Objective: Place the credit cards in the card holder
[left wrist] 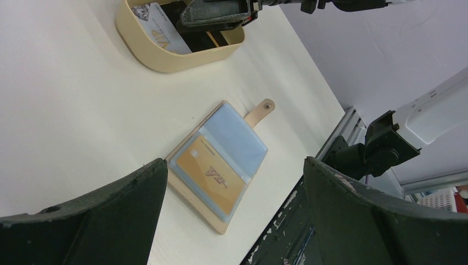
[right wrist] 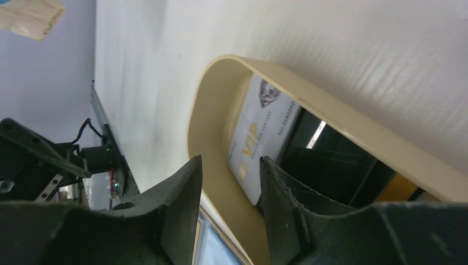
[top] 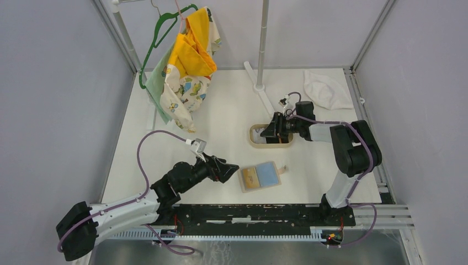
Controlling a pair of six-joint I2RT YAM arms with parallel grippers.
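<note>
The open card holder [left wrist: 241,128] lies flat on the table, with a gold card [left wrist: 211,175] in one clear pocket and a blue panel on the other side. Left of it my left gripper [top: 227,171] hangs open and empty. In the beige oval tray [right wrist: 221,110] are a white VIP card [right wrist: 261,130], black cards [right wrist: 331,160] and an orange-brown card [right wrist: 398,187]. My right gripper is part open over the tray, the tray's near wall showing between its fingers. One finger [right wrist: 281,201] reaches over the inside, beside the white card.
A white stand pole [top: 261,49] with its foot stands behind the tray. Clothes [top: 190,66] hang on a green hanger at the back left. A white cloth [top: 326,91] lies at the back right. The table between tray and holder is clear.
</note>
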